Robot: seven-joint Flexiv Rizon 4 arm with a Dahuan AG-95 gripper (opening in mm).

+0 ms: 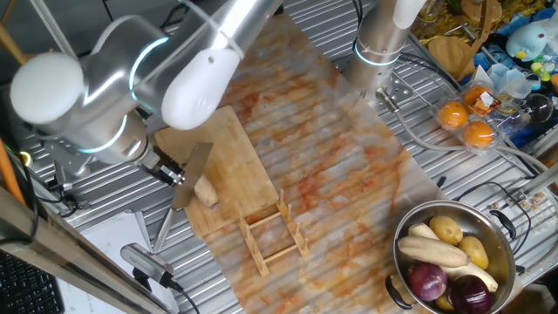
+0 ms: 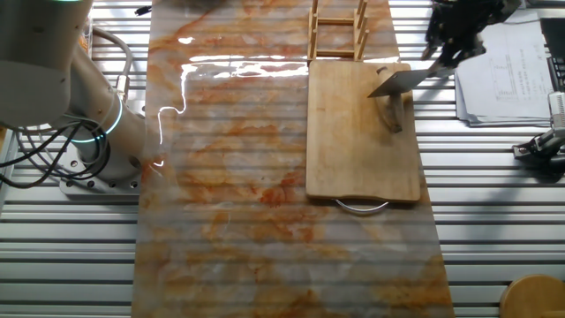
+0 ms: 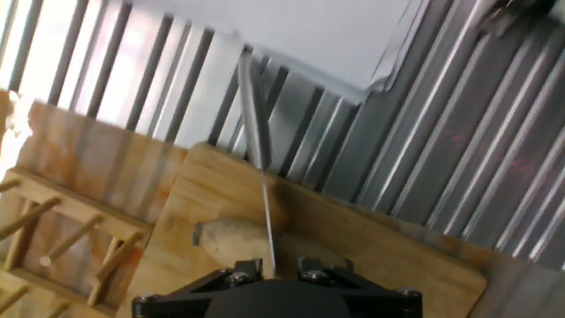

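Note:
A knife with a broad metal blade [image 1: 196,166] and a silver handle [image 3: 254,115] stands edge-on across a pale brown, elongated vegetable [image 1: 206,192]. That vegetable lies on the wooden cutting board [image 2: 344,132]; whether the blade is stuck in it cannot be told. My gripper is at the knife, its dark fingers [image 3: 240,276] apart on either side of the thin blade. In exterior view 1 the gripper [image 1: 178,178] reaches the blade from the left, and the contact is hard to see. In exterior view 2 it is a dark blur beyond the board's right edge.
A wooden rack with upright pegs [image 1: 254,247] adjoins the board. At the right, a metal pot [image 1: 403,255] holds potatoes, purple onions and pale roots. Papers [image 2: 503,75] and a grey device [image 1: 146,262] lie near the arm. Much of the marbled sheet [image 1: 349,201] is clear.

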